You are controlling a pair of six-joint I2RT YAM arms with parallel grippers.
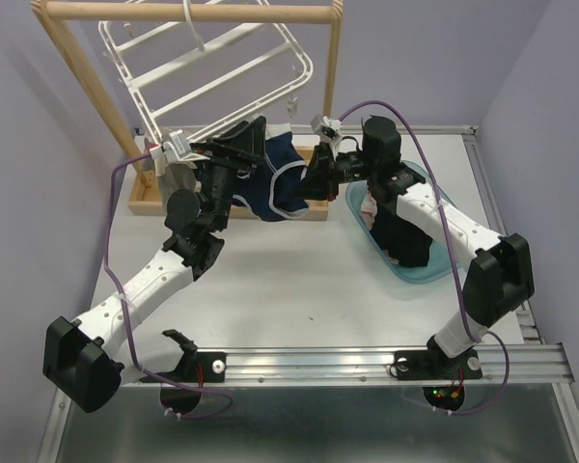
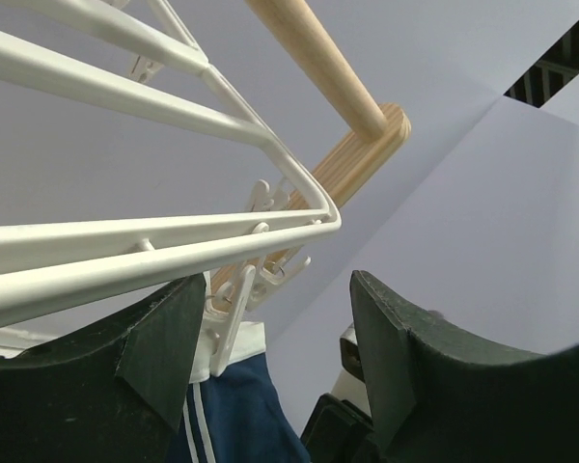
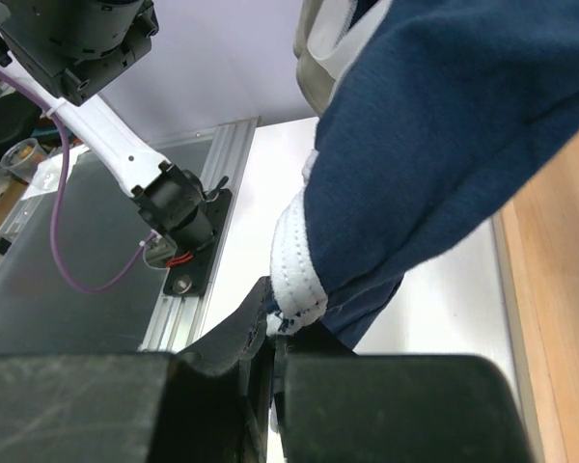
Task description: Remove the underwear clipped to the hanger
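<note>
The navy underwear [image 1: 280,164] with white trim hangs below the front bar of the white hanger [image 1: 217,72]. My right gripper is shut on its white hem, to the right of the hanging cloth. Up at the hanger's front bar, my left gripper has its fingers apart, with a white clip [image 2: 234,323] showing in the gap. Whether those fingers press on the clip cannot be told. Just under the clip, the garment's white waistband [image 2: 249,340] shows. The left arm partly covers the garment in the top view.
A wooden frame [image 1: 203,13] carries the hanger. Pale beige cloth [image 1: 177,178] hangs at the left, behind my left arm. On the right stands a blue basket [image 1: 434,273] holding dark and pink clothing. The white table [image 1: 280,299] is bare in front.
</note>
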